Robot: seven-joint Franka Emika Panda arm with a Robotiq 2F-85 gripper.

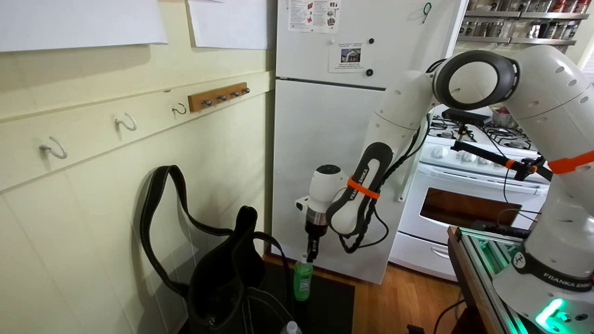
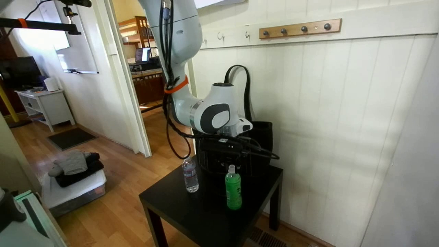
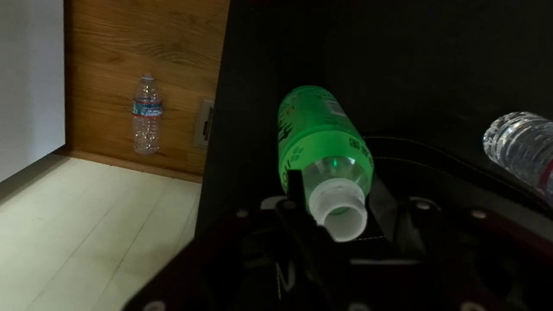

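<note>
A green-labelled bottle (image 1: 303,279) with no cap stands upright on the black table (image 2: 185,214), beside the black bag (image 1: 222,272). My gripper (image 1: 313,253) is down at the bottle's top. In the wrist view the pale neck of the green bottle (image 3: 326,140) lies between my dark fingers, which stand apart on either side of it. Whether either finger touches the neck is too dark to tell. The second exterior view shows the arm's wrist above the green bottle (image 2: 233,189), with the fingers hidden there.
A clear water bottle (image 2: 190,177) stands on the table near the bag. Another clear bottle (image 3: 147,119) is on the wooden floor beyond the table edge. The fridge (image 1: 328,167) and the panelled wall (image 2: 341,123) bound the space.
</note>
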